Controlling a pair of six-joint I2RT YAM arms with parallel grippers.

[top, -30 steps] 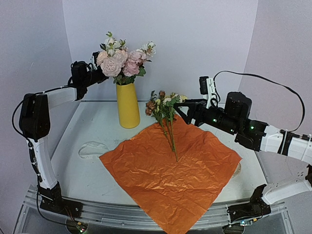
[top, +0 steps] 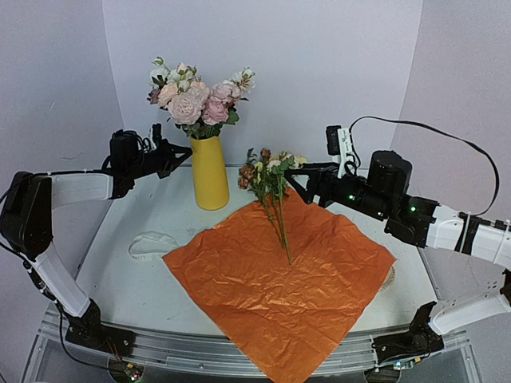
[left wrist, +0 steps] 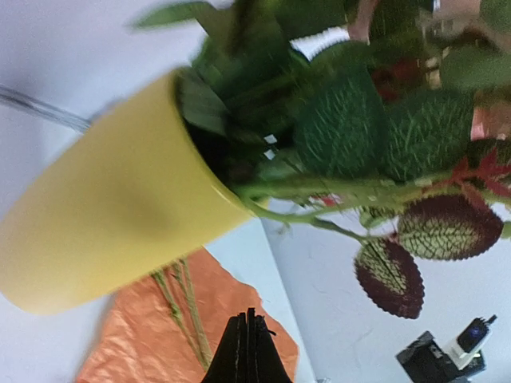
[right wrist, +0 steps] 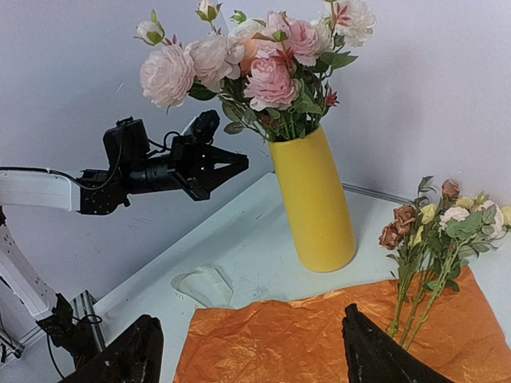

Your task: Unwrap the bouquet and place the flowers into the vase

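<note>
Pink, peach and white flowers (top: 196,100) stand in the tall yellow vase (top: 210,175) at the back of the table. Just left of the vase's upper part is my left gripper (top: 190,152); its fingertips are together in the left wrist view, with nothing showing between them. A smaller bunch of brown, cream and white flowers (right wrist: 447,227) lies on the orange sheet (top: 279,295), right of the vase, stems toward the front. My right gripper (top: 298,186) hangs close to this bunch in the top view. Its fingers (right wrist: 142,339) stand wide apart and empty in the right wrist view.
A white strap (top: 152,245) lies on the table left of the sheet. Bare table (top: 120,279) shows along the left side. A thin black cable (top: 431,126) loops above the right arm.
My left gripper came down from the flower heads to beside the vase. The vase's left blooms shifted left as it withdrew. The right arm stayed put.
</note>
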